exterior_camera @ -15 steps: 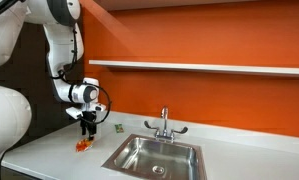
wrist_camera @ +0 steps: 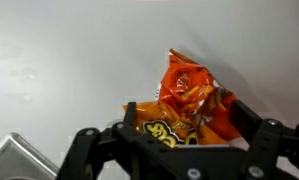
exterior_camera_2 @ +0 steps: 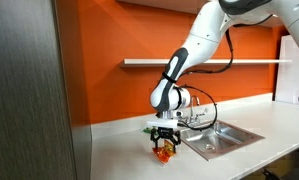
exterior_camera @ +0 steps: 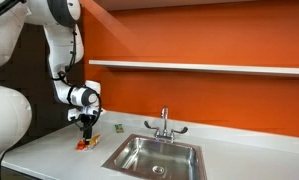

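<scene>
Two shiny snack wrappers lie together on the white counter: a red-orange one (wrist_camera: 194, 88) and an orange-yellow one with black print (wrist_camera: 167, 130). In exterior view 1 they show as a small orange patch (exterior_camera: 82, 145). My gripper is open over them, its black fingers (wrist_camera: 246, 117) wide apart on either side of the wrappers in the wrist view. Part of the wrappers is hidden behind the gripper body. Whether the fingers touch them I cannot tell.
A metal sink (exterior_camera: 157, 158) with a faucet (exterior_camera: 165, 124) is set into the counter to the right in exterior view 1. A small green item (exterior_camera: 119, 128) lies near the back wall. A white shelf (exterior_camera: 199, 69) runs above. Bare counter (exterior_camera: 44, 155) surrounds the wrappers.
My gripper has come down closer to the wrappers over the last second, with a slight shift in its pose. The sink and the green item stay where they were.
</scene>
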